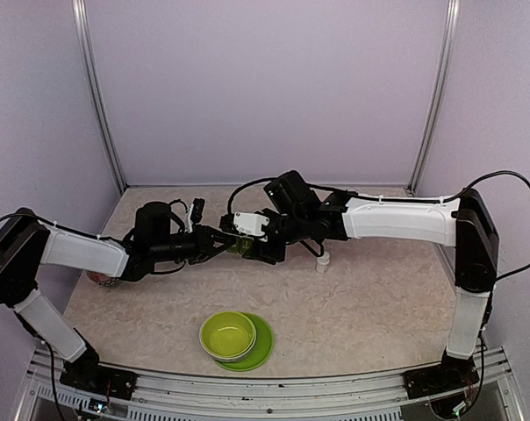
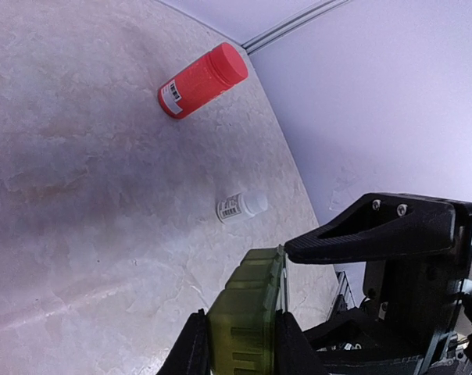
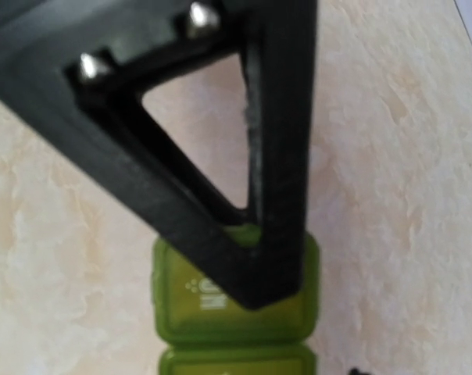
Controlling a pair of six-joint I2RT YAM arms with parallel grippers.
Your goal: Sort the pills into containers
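Observation:
A translucent green pill box (image 2: 244, 320) with several lidded compartments is held in the air by my left gripper (image 1: 226, 239), whose fingers are shut on it in the left wrist view. My right gripper (image 1: 261, 241) is right at the box from the other side; one dark finger (image 3: 275, 234) lies over a lid of the box (image 3: 220, 312) in the right wrist view, and how far its fingers stand apart is unclear. A white bottle (image 2: 242, 206) and a red bottle (image 2: 197, 86) lie or stand on the table beyond the grippers. No pills show.
A green bowl (image 1: 228, 333) on a green plate (image 1: 261, 346) stands at the table's front. Something reddish is partly hidden behind the left arm. The front right of the table (image 1: 379, 307) is clear. Walls enclose the back and sides.

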